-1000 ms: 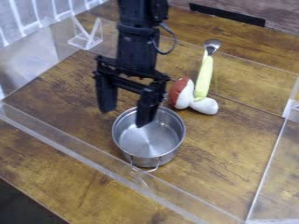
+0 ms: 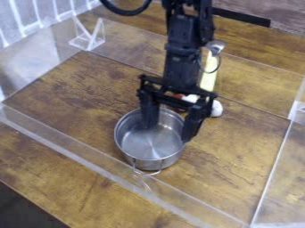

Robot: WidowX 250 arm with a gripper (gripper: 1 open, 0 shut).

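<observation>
My black gripper point(image 2: 169, 116) is open, hanging low over a steel pot point(image 2: 137, 142) near the centre, its fingers around the upper right part of the pot's mouth. Nothing shows between them. Behind the gripper, a long pale yellow-green object point(image 2: 209, 67) with a metal end and a white object point(image 2: 216, 108) are partly hidden by the arm.
Clear plastic walls border the wooden table point(image 2: 66, 98) at front, left and right. A small clear plastic bracket point(image 2: 88, 36) stands at the back left. The table is bare left and right of the pot.
The arm has moved right and down over the pot, covering more of the objects behind it. The pot has stayed in place.
</observation>
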